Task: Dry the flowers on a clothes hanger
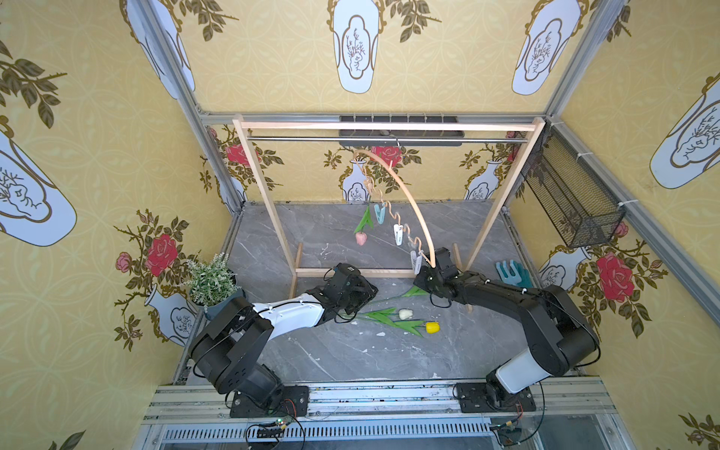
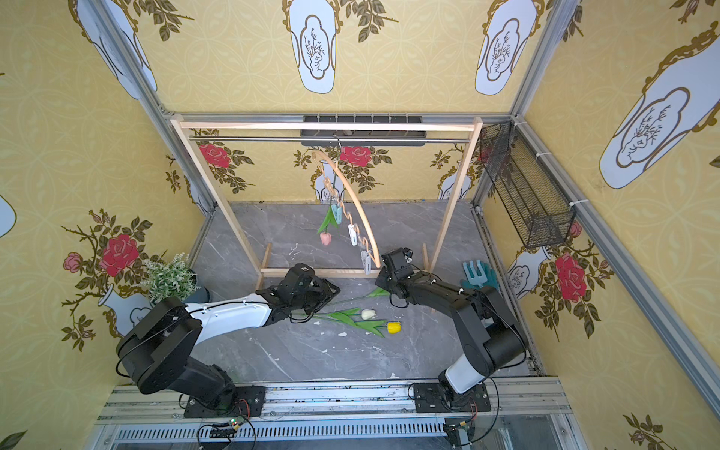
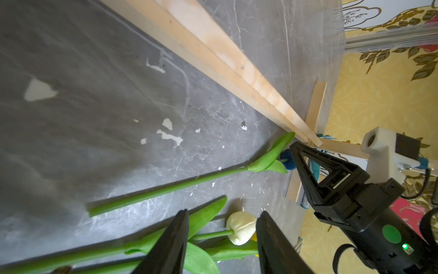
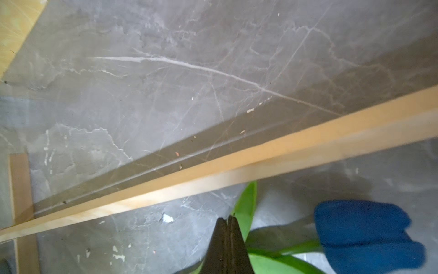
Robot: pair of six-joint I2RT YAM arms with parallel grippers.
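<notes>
A curved wooden hanger (image 1: 409,196) hangs from the rack's rod, with a teal clip (image 1: 379,214), a white clip (image 1: 398,234) and a pale clip (image 1: 416,261) below it. The pink tulip (image 1: 360,238) hangs head down at its far end. On the table lie a white tulip (image 3: 241,227), a yellow tulip (image 1: 432,327) and a blue tulip (image 4: 369,235). My left gripper stands open above the white tulip's stem and leaves, fingers apart. Over the blue tulip's leaves, beside its head, my right gripper is shut, nothing visible between its fingers.
The rack's lower wooden bar (image 4: 182,185) crosses just behind the blue tulip. At the right stand a teal fork-shaped thing (image 1: 513,273) and a wall-mounted wire basket (image 1: 573,187). A potted plant (image 1: 212,282) is at left. The front table area has tulips lying on it.
</notes>
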